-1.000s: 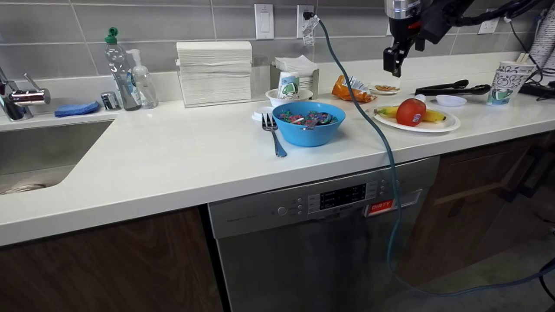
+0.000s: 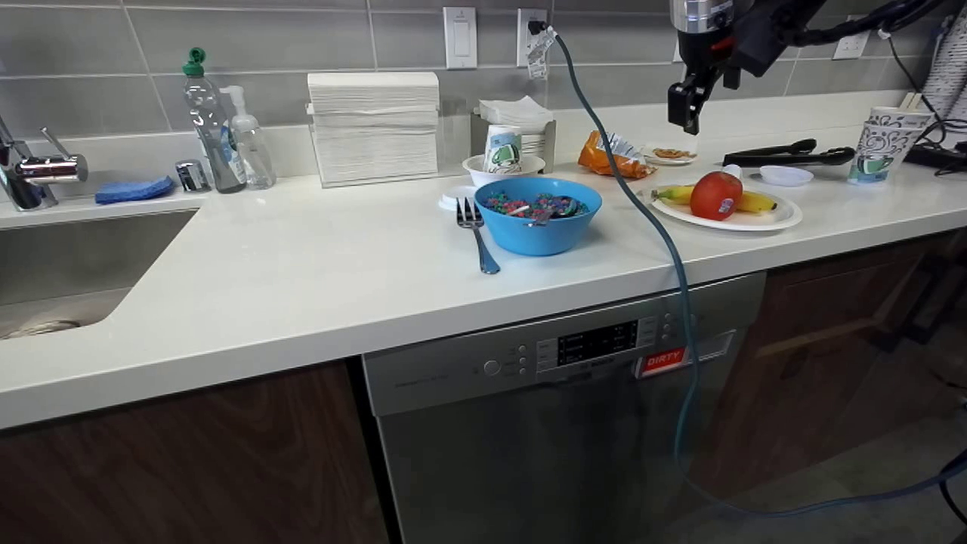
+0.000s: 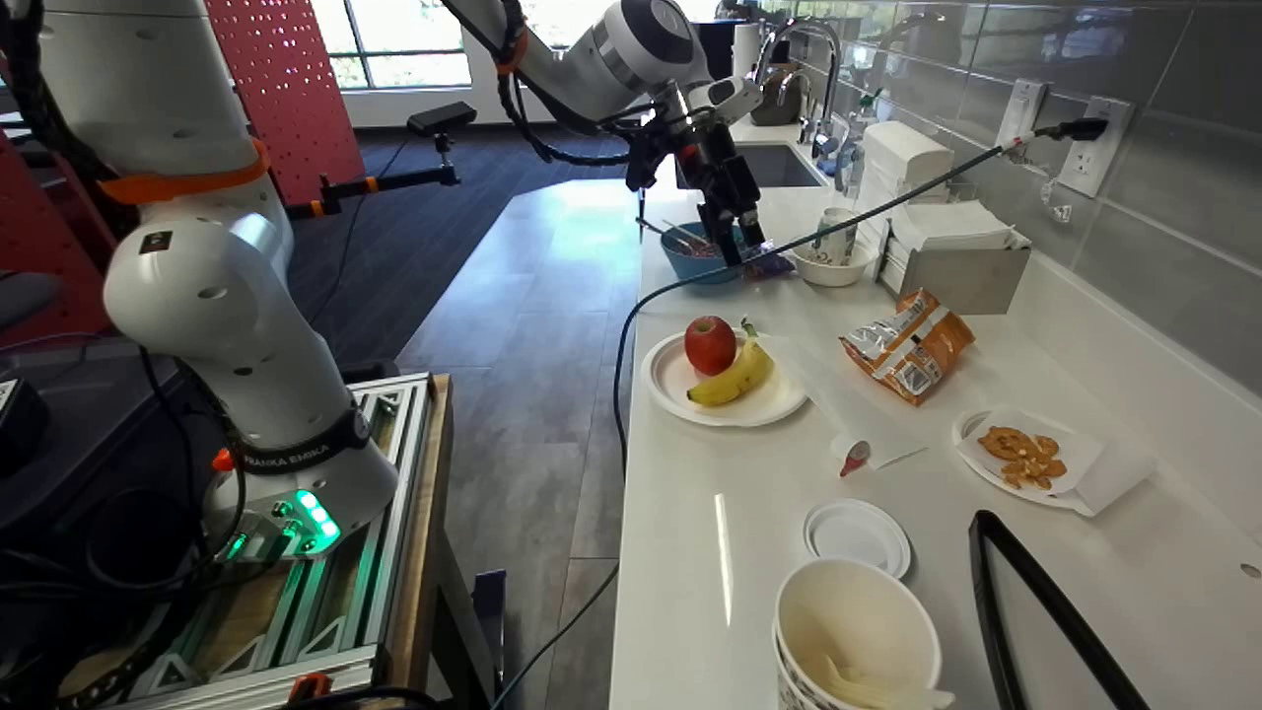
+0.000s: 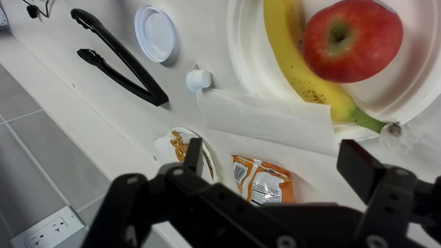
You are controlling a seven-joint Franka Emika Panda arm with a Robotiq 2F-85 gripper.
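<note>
My gripper stands open in the wrist view, its two black fingers wide apart with only counter and an orange snack bag [image 4: 264, 182] visible beyond the gap. In exterior view 1 the gripper [image 2: 686, 109] hangs in the air above the back of the counter, touching nothing. A red apple [image 4: 353, 41] and a yellow banana [image 4: 289, 62] lie together on a white plate [image 4: 248, 62]. A blue bowl [image 2: 537, 231] holds colourful wrapped pieces, with a fork [image 2: 483, 245] on the counter beside it.
A blue cable [image 2: 666, 237] runs from the wall outlet across the counter and down its front. Black tongs [image 4: 128, 62], a small white lid [image 4: 155, 33] and a plate of pretzels [image 3: 1026, 456] lie around. A patterned cup [image 2: 886, 145] stands far right. Counter between sink and bowl is clear.
</note>
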